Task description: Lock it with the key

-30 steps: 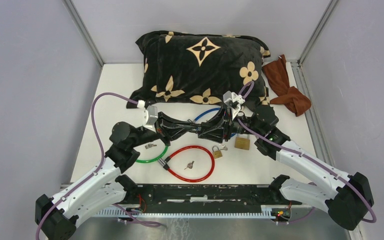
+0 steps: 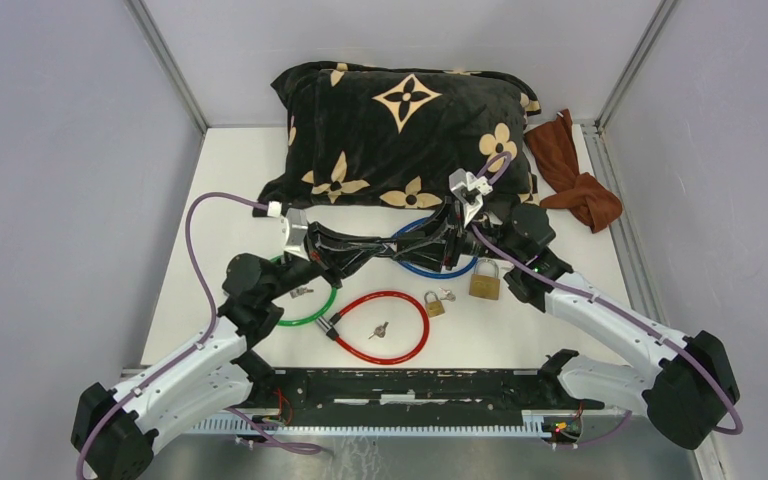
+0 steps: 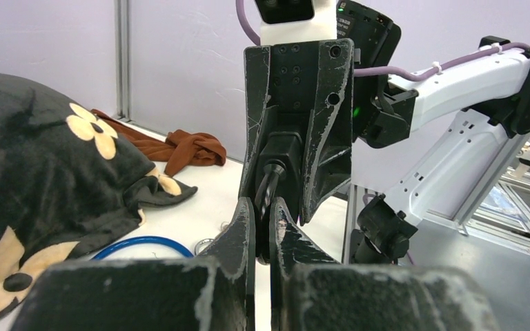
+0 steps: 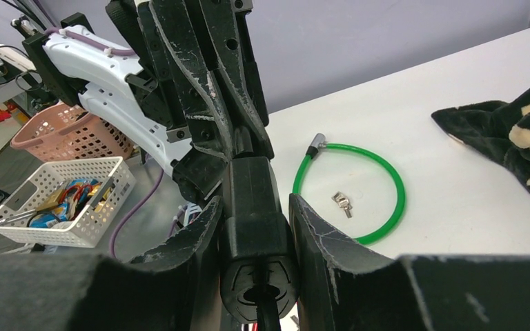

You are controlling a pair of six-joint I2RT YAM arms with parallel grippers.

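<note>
Near the middle of the top view my two grippers face each other above the table. A black lock with a glossy dark cable (image 3: 269,185) runs between them. My left gripper is shut on its dark end. In the right wrist view the black lock body (image 4: 252,238) lies between the fingers of my right gripper, which stand apart on either side. Whether they press on it cannot be told. No key shows between the grippers. Loose keys (image 4: 343,203) lie inside the green cable lock (image 4: 399,196), and others (image 2: 379,330) inside the red one (image 2: 426,318).
A blue cable lock (image 2: 457,273) lies beneath the right gripper. Two brass padlocks, small (image 2: 434,307) and large (image 2: 484,286), rest to the right. A black patterned cushion (image 2: 405,130) fills the back, with a brown cloth (image 2: 590,200) beside it. The front left table is clear.
Both grippers have shifted slightly while staying face to face. My left gripper has gone a little toward the back, and more of the blue lock shows beneath the right gripper.
</note>
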